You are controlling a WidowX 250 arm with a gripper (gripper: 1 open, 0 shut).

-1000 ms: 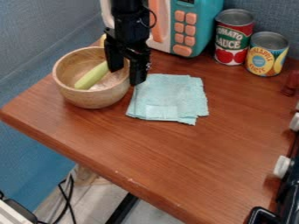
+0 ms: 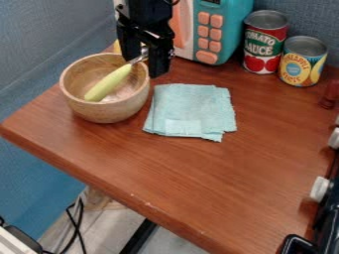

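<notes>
My black gripper (image 2: 146,58) hangs over the right rim of a wooden bowl (image 2: 82,99). A pale yellow-green elongated object (image 2: 109,81) leans inside the bowl, its upper end just below the gripper. Whether the fingers are open or shut on anything is hard to tell. A folded light-blue cloth (image 2: 189,113) lies to the right of the bowl.
At the back stand a teal toy microwave (image 2: 213,35), a tomato sauce can (image 2: 264,45) and a yellow-labelled can (image 2: 302,62). A black appliance (image 2: 318,213) runs along the right edge. The table's front middle is clear.
My gripper has risen over the last second, showing more of the upper end of the object in the bowl.
</notes>
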